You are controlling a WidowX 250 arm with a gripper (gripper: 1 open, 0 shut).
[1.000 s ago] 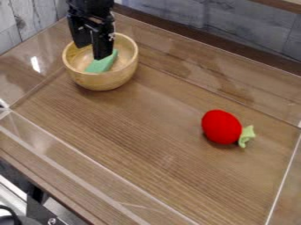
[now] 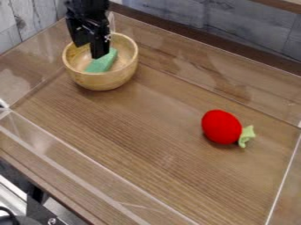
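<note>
My black gripper (image 2: 90, 39) is open at the top left, over the back left part of a yellow bowl (image 2: 108, 77). A green object (image 2: 101, 61) lies inside the bowl, just below and to the right of the fingers. A red object with a green top (image 2: 221, 127) lies on the wooden table (image 2: 153, 167) at the right.
The middle and front of the table are clear. A dark wall or edge runs along the back right, and a pale panel stands at the far left. Some cables or fittings show at the bottom left corner.
The gripper has shifted slightly over the bowl, and the bowl with the green object sits in the same place as before. The red object has not moved.
</note>
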